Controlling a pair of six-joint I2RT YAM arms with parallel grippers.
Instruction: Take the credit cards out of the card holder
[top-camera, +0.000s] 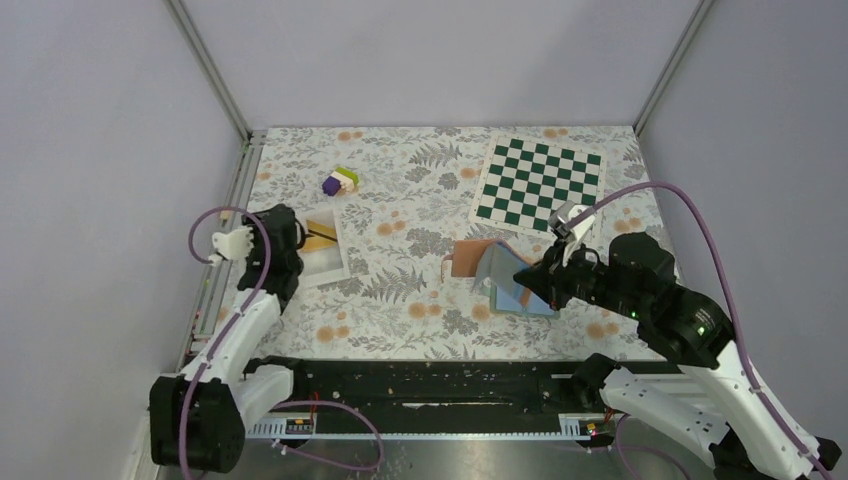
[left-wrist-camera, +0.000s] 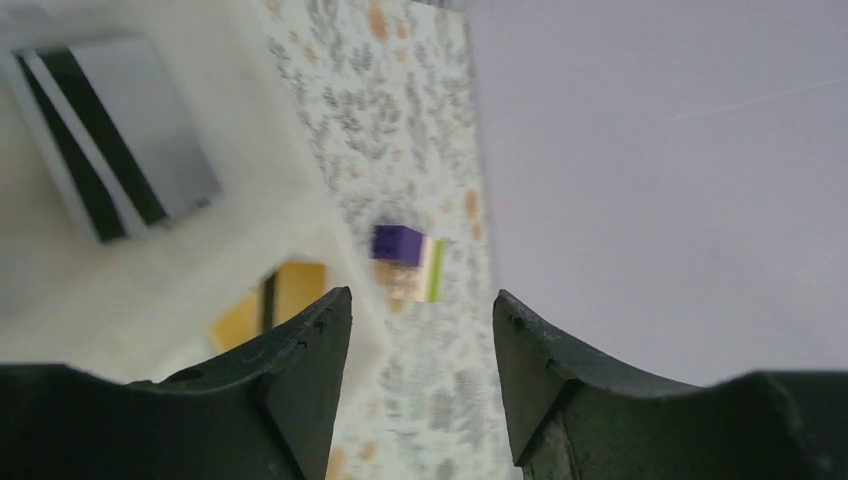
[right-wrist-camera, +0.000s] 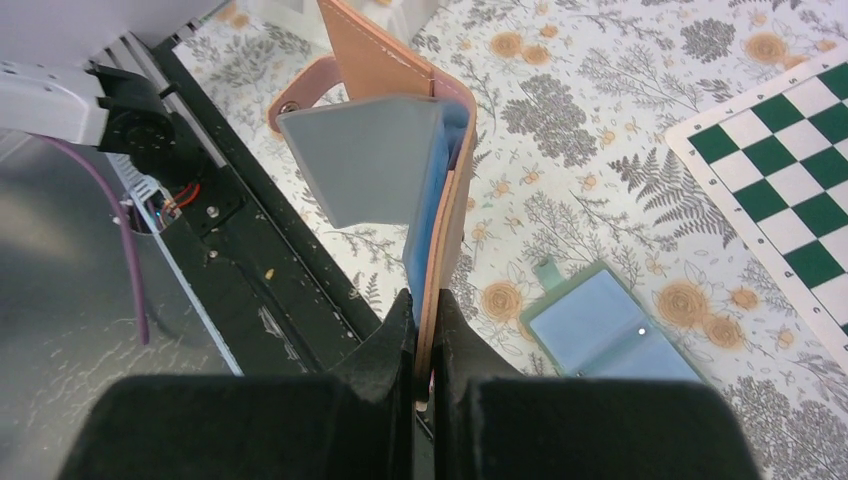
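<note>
A brown card holder (right-wrist-camera: 385, 55) with translucent grey sleeves (right-wrist-camera: 355, 155) hangs opened out, its edge pinched by my right gripper, which is shut on it. From above, the holder (top-camera: 466, 258) spreads leftward from the right gripper (top-camera: 545, 285) over the table. Left of it is a white box with compartments (top-camera: 333, 268). In the left wrist view a grey card with a black stripe (left-wrist-camera: 150, 120) lies in one compartment, and a yellow card with a dark stripe (left-wrist-camera: 300, 290) in another. My left gripper is open and empty, above the box.
A blue pad with a green border (right-wrist-camera: 600, 315) lies below the right gripper. The chessboard (top-camera: 540, 185) occupies the back right. A small purple, white and green block (top-camera: 341, 181) sits behind the box. The table's middle is clear.
</note>
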